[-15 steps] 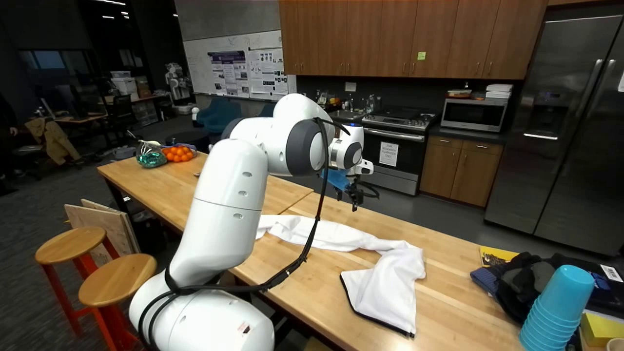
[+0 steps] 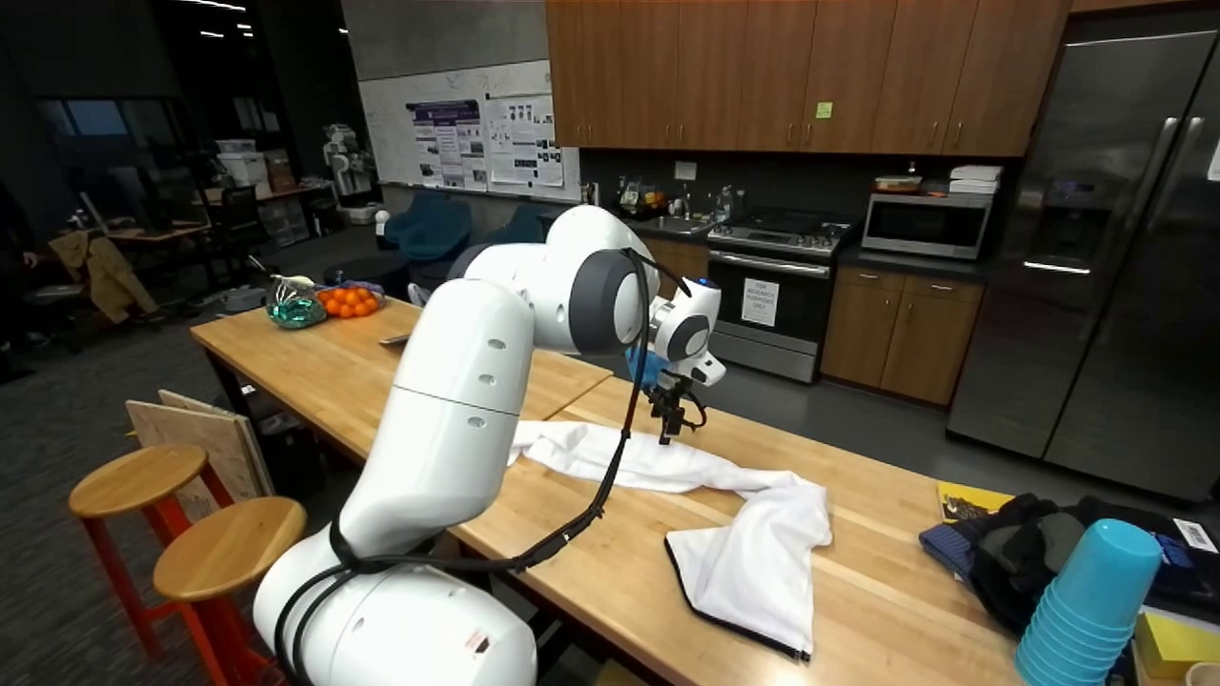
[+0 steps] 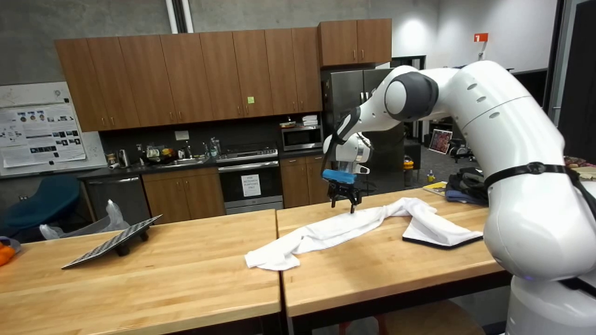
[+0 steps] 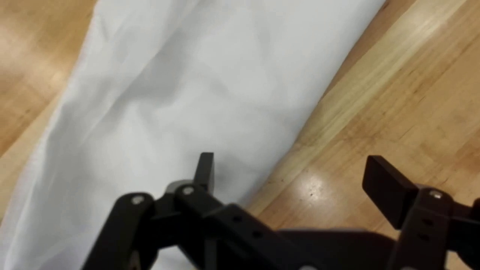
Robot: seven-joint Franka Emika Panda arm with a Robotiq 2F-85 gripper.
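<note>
A long white cloth (image 2: 652,457) with a dark-edged end lies crumpled along the wooden table (image 2: 904,537). In the second exterior view the narrow part of the cloth (image 3: 329,231) stretches left, while its wider, dark-hemmed end folds out at the right. My gripper (image 2: 666,433) points down over the cloth's far edge. Seen from the wrist, the gripper is open: its left finger is over the white cloth (image 4: 189,108) and its right finger over bare wood, with the cloth's edge running between. Whether the fingertips touch anything, I cannot tell.
Stacked blue cups (image 2: 1087,606) and dark clothing (image 2: 1029,549) occupy the table's right end. Toward the far left are oranges (image 2: 346,302) and a tilted dark panel (image 3: 114,243). Bare wood surrounds the cloth on both sides.
My gripper has come down and slightly left in the first exterior view, from above the table's far side to the cloth's far edge. The cloth lies much as before.
</note>
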